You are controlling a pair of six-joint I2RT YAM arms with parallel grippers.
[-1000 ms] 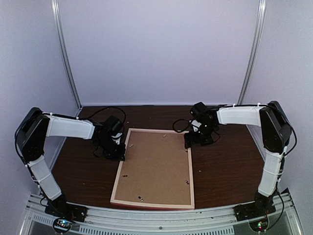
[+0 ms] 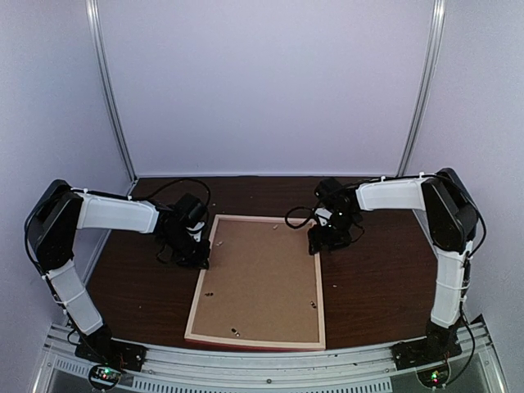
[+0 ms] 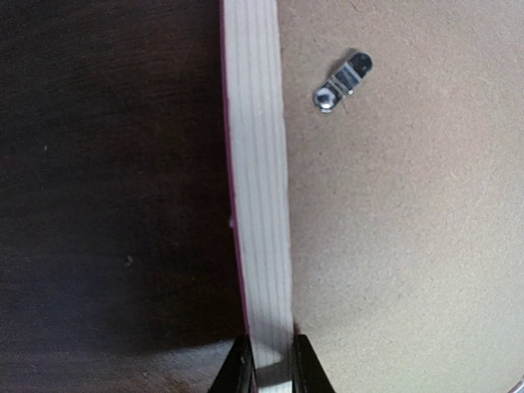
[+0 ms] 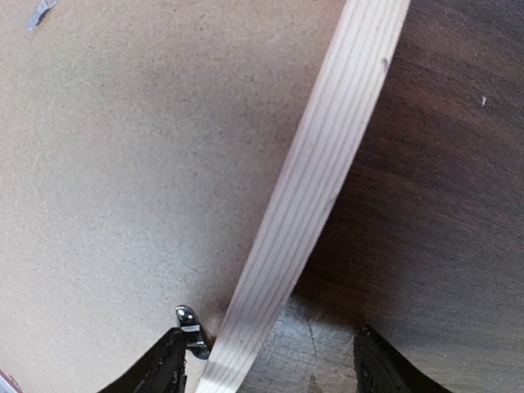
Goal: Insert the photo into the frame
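Observation:
The frame (image 2: pixel 193 309) lies back side up on the table, its pale wooden edge around a brown backing board (image 2: pixel 260 286). My left gripper is shut on the left wooden edge, a finger on either side. At the right edge, my right gripper is part open. Its fingers stand apart with the wooden edge between them, nearer the left finger; a gap shows on the outer side. Small metal clips sit on the board, one (image 3: pixel 342 82) near the left edge and one (image 4: pixel 193 332) beside the right gripper. No photo is in view.
Dark table top (image 2: pixel 377 286) is bare on both sides of the frame. The frame's near edge lies close to the metal rail (image 2: pixel 270 368) at the front. Pale walls (image 2: pixel 270 90) enclose the back and sides.
My right arm has shifted slightly left and toward the near side, down to the frame's right edge. The left arm and the frame have not moved.

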